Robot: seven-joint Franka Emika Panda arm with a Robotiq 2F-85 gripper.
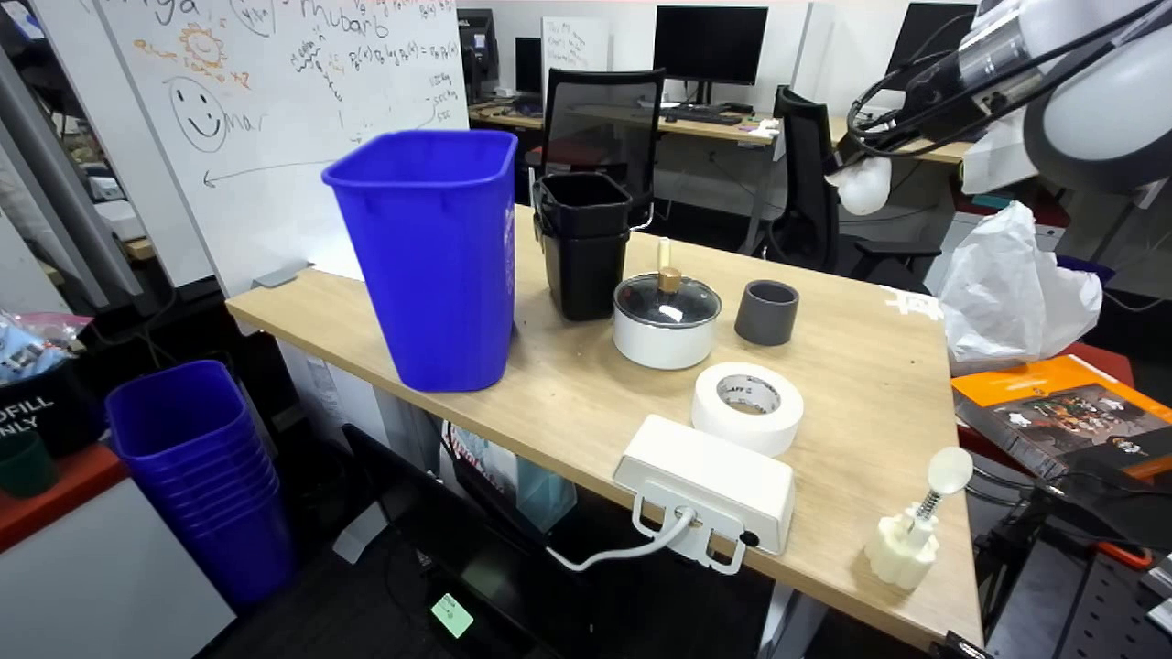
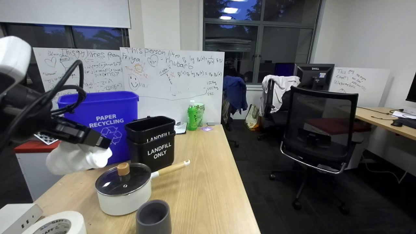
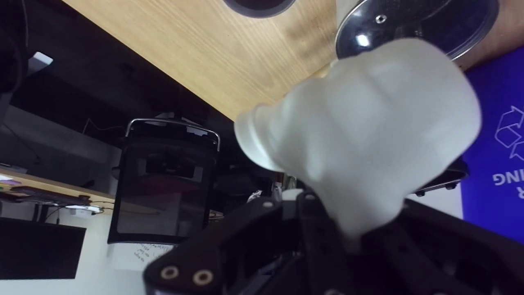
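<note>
A pale, smooth white object [image 3: 373, 123] with a narrower, ridged end is held in my gripper. In exterior view 2 the gripper [image 2: 102, 141] is shut on this white object [image 2: 74, 156], which hangs in the air near the pot [image 2: 123, 201] and in front of the blue recycling bin. Exterior view 1 has the gripper [image 1: 841, 165] high at the upper right, with the white object [image 1: 864, 187] below its tip. What exactly the object is, I cannot tell. Its gripped part is mostly hidden by the fingers.
Standing on the table are the tall blue bin [image 1: 439, 264], stacked black bins [image 1: 585, 258], the lidded white pot [image 1: 662, 335] and a grey cup [image 1: 766, 318]. Nearer lie a tape roll [image 1: 777, 423], a white box [image 1: 709, 472] and a cream pump-like item [image 1: 906, 549]. The table's right part is mostly clear.
</note>
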